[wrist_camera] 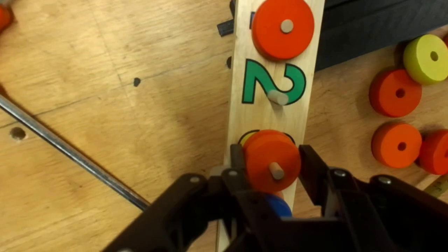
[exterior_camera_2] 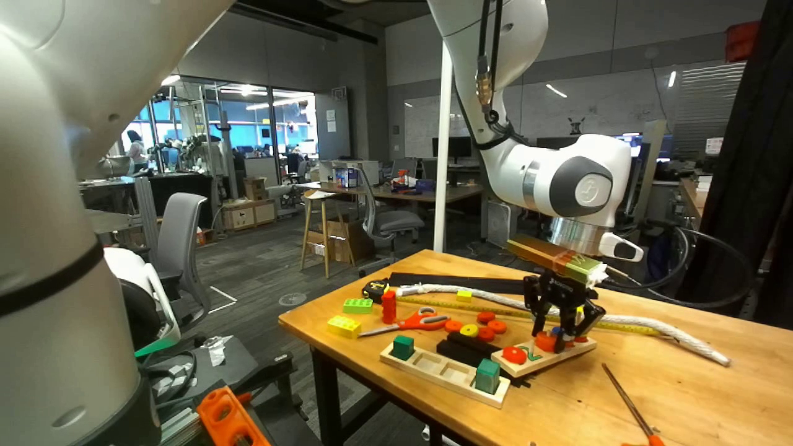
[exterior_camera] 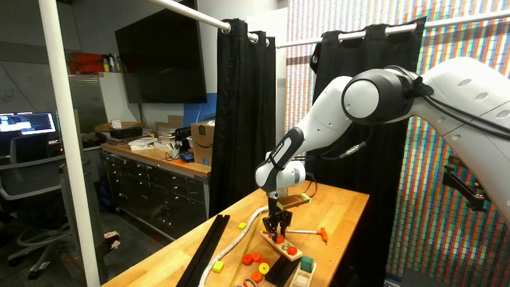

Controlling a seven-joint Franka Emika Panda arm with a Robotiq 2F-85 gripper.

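Note:
A narrow wooden number board (wrist_camera: 268, 79) runs down the wrist view, with a bare peg at its green 2. One red disc (wrist_camera: 283, 29) sits on the peg at the board's end. My gripper is shut on an orange-red disc (wrist_camera: 268, 153), whose peg pokes up through its hole. A blue piece (wrist_camera: 278, 205) shows just behind it, partly covered by the fingers. Exterior view 2 has the gripper (exterior_camera_2: 561, 334) pointing down at the board (exterior_camera_2: 546, 360), which lies beside a black bar.
Loose red, orange and yellow discs (exterior_camera_2: 470, 329) lie near the black bar (exterior_camera_2: 464, 349). A wooden tray (exterior_camera_2: 438, 369) with green blocks is closer to the table edge. A screwdriver (exterior_camera_2: 628, 397), scissors (exterior_camera_2: 416, 321) and white rope (exterior_camera_2: 654, 324) lie around.

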